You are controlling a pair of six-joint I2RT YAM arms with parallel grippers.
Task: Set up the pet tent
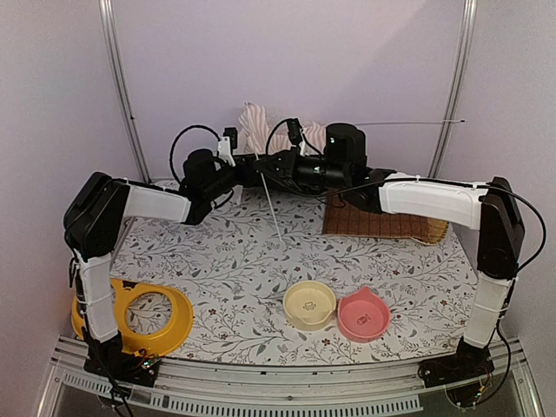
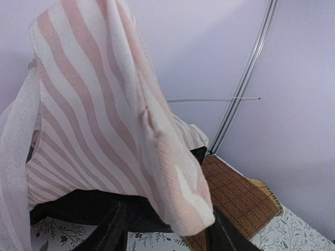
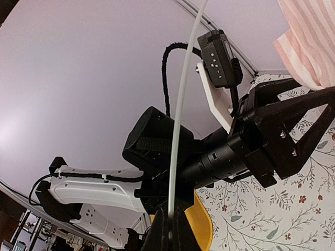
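Observation:
Pink-striped tent fabric (image 2: pixel 89 104) hangs bunched at the back, behind both arms in the top view (image 1: pixel 256 122). My left gripper stands open, a fold of the fabric hanging just above and between its fingertips; whether it touches them I cannot tell. My right gripper is shut on a thin white pole (image 3: pixel 179 104), which slants down past it in the top view. Another thin pole (image 1: pixel 408 122) sticks out horizontally to the right from the fabric.
A brown woven mat (image 1: pixel 373 224) lies at back right. A cream bowl (image 1: pixel 308 304), a pink bowl (image 1: pixel 363 314) and a yellow ring-shaped piece (image 1: pixel 165 330) are at the front. The middle of the patterned surface is clear.

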